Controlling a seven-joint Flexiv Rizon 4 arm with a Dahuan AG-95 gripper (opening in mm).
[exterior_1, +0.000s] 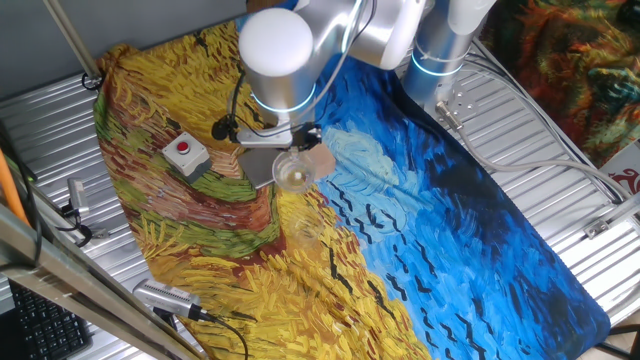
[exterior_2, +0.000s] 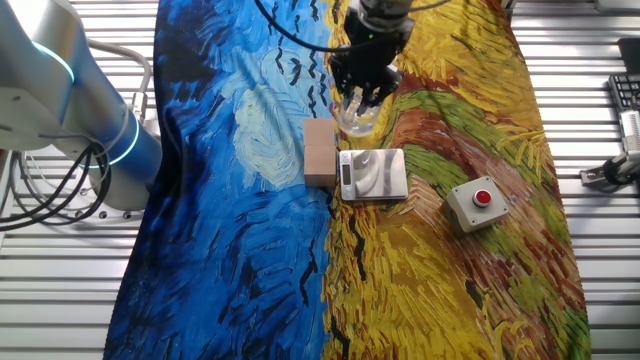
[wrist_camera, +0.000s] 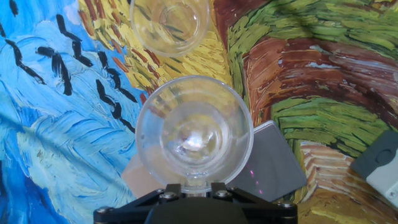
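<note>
A clear cup (wrist_camera: 194, 134) fills the middle of the wrist view, its mouth toward the camera. My gripper is at the bottom of that view, with its fingertips around the cup's near side, shut on it. The cup looks larger than the other and appears raised above the cloth, over the gap between a flat grey scale (wrist_camera: 273, 162) and a pinkish-tan block (wrist_camera: 140, 177). A second clear cup (wrist_camera: 171, 25) stands on the cloth beyond. In exterior view 1 the gripper (exterior_1: 293, 150) and held cup (exterior_1: 293, 175) are near the cloth's middle.
A box with a red button (exterior_2: 477, 203) sits right of the scale (exterior_2: 395, 178) in exterior view 2; the block (exterior_2: 320, 155) is on the scale's left. The painted cloth is wide open toward the front in exterior view 1. A camera (exterior_1: 167, 298) stands at the lower left.
</note>
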